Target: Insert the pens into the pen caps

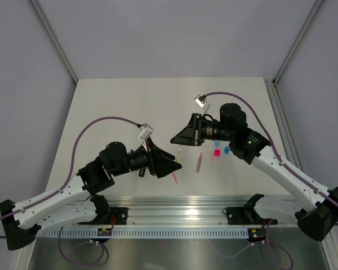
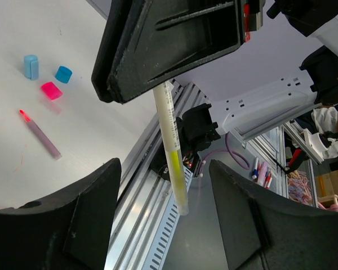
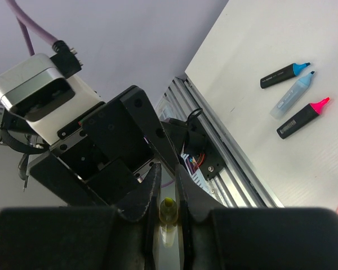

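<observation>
My right gripper is shut on a white pen with a yellow band (image 2: pixel 173 154), which hangs down from its fingertips. My left gripper is part open just below, its two fingers either side of the pen's lower end, seemingly not closed on it. A pink pen (image 2: pixel 40 133) lies on the table, with a pink cap (image 2: pixel 51 90), a blue cap (image 2: pixel 63 74) and a light-blue cap (image 2: pixel 31 67) behind it.
In the right wrist view, black markers with blue (image 3: pixel 279 77) and pink (image 3: pixel 298 121) tips and a light-blue marker (image 3: pixel 290 98) lie on the white table (image 1: pixel 118 101). The table's back half is clear.
</observation>
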